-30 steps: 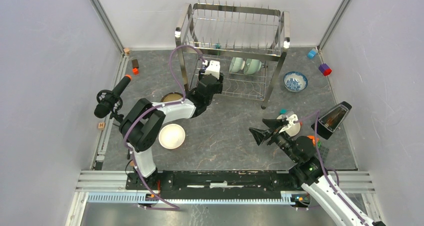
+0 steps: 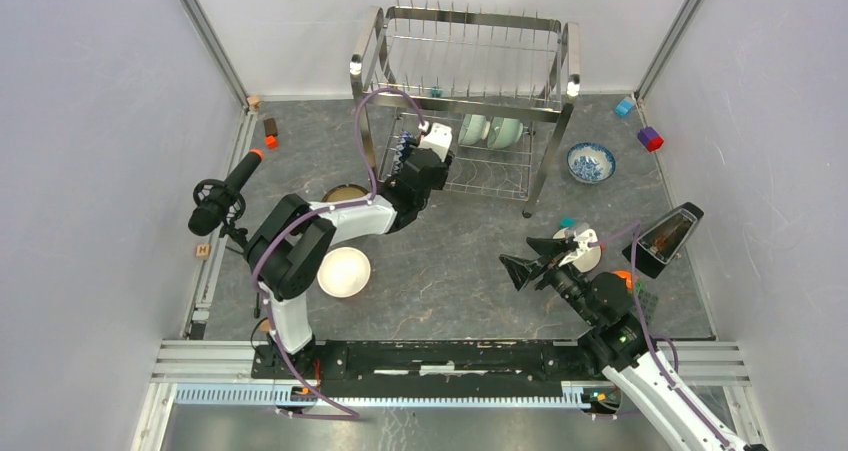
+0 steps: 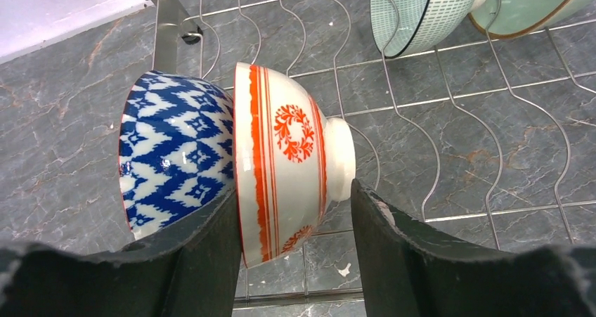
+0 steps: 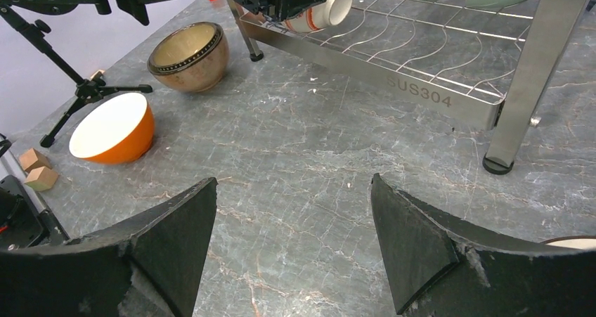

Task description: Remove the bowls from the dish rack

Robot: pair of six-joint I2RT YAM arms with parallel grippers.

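On the lower tier of the dish rack (image 2: pixel 540 161), an orange-and-white bowl (image 3: pixel 284 155) rests on its side against a blue patterned bowl (image 3: pixel 165 148). My left gripper is part open around the orange-and-white bowl, one finger by its rim, the other by its foot; contact is unclear. A green dotted bowl (image 3: pixel 415 15) and a plain green bowl (image 3: pixel 534 4) stand farther right on the rack. My right gripper is open and empty, low at the front right of the table.
An orange bowl with white inside (image 4: pixel 112 138) and a drum-like bowl (image 4: pixel 188 60) stand left. A blue-patterned bowl (image 2: pixel 590 163) and metal container (image 2: pixel 668 239) are right. Clutter lies near the right arm. The front middle table (image 2: pixel 450 271) is clear.
My left gripper has shifted slightly to the right at the rack. The right arm and the other things look unchanged.
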